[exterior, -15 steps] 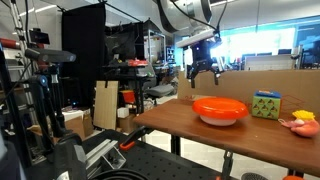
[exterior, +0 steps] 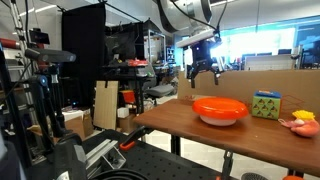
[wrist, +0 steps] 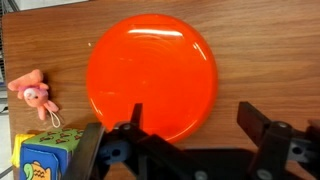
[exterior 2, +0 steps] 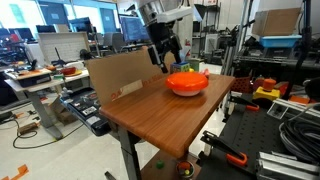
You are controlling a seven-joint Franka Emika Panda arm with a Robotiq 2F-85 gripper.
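An orange-red disc-shaped lid (wrist: pixel 155 75) fills the middle of the wrist view. In exterior view 1 the same orange lid (exterior: pixel 220 105) rests on a white bowl (exterior: pixel 220 120) on the wooden table. My gripper stands open, its two dark fingers wide apart with nothing between them. From outside, the gripper (exterior: pixel 206 78) hangs above the table with clear air between it and the lid. In exterior view 2 the lid (exterior 2: pixel 187 79) sits near the table's far end, below the gripper (exterior 2: pixel 172 60).
A green, blue and yellow block (exterior: pixel 266 105) stands behind the bowl, to the right in exterior view 1. Beside it lies a pink plush toy (wrist: pixel 35 90). The near part of the wooden table (exterior 2: pixel 155 120) is bare.
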